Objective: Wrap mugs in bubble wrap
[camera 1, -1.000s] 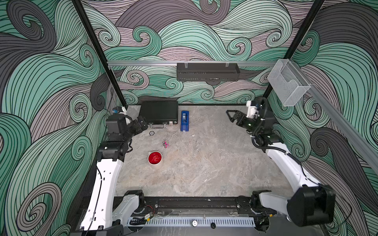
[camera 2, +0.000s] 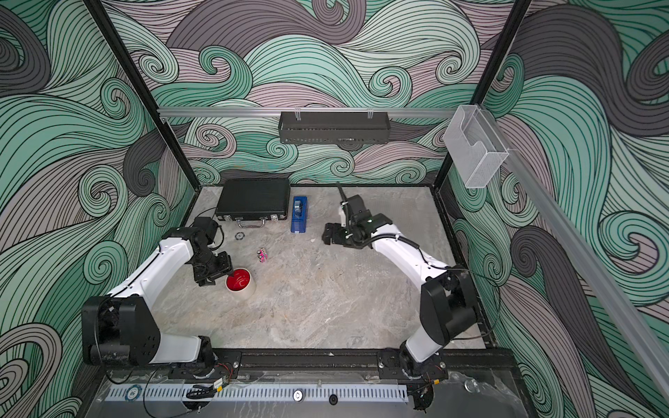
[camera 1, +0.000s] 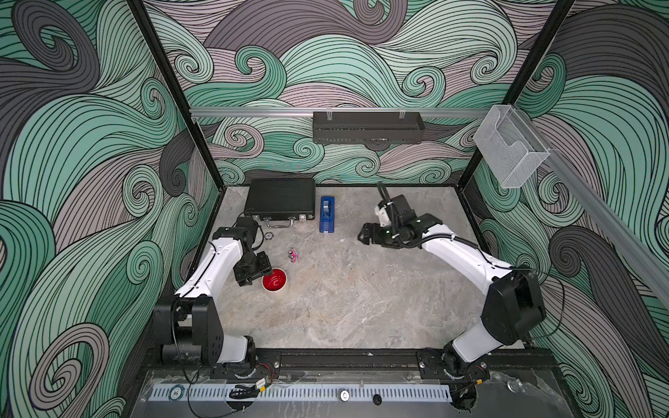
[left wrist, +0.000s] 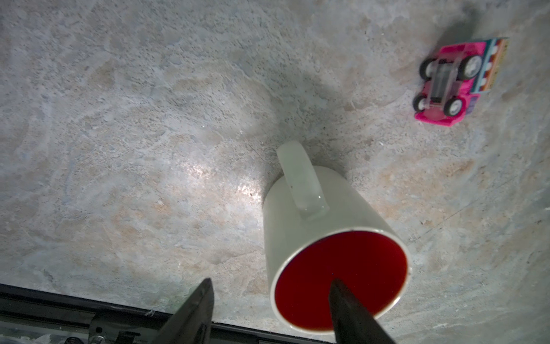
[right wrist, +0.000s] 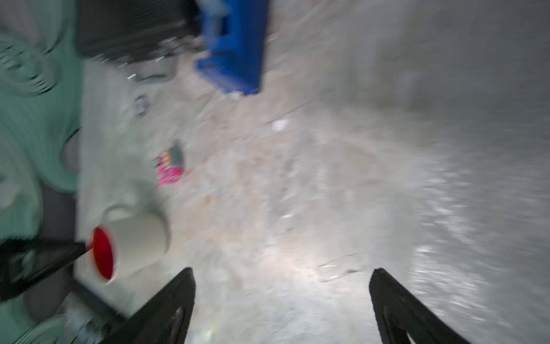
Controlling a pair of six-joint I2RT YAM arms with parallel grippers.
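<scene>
A white mug with a red inside stands upright on the left of the table, its mouth facing up. In the left wrist view the mug's handle points away from my gripper. My left gripper is partly open at the mug's left; one finger overlaps the mouth in this view, and I cannot tell whether it touches. Nothing is gripped between its fingers. Over the back middle of the table my right gripper is open and empty, well away from the mug.
A small pink toy car lies behind the mug. Farther back are a small round object, a black case and a blue tape dispenser. The table's middle and front right are clear.
My left gripper has come forward from beside the black case to the mug's side. The right one swung left from the right side. The mug has stayed put.
</scene>
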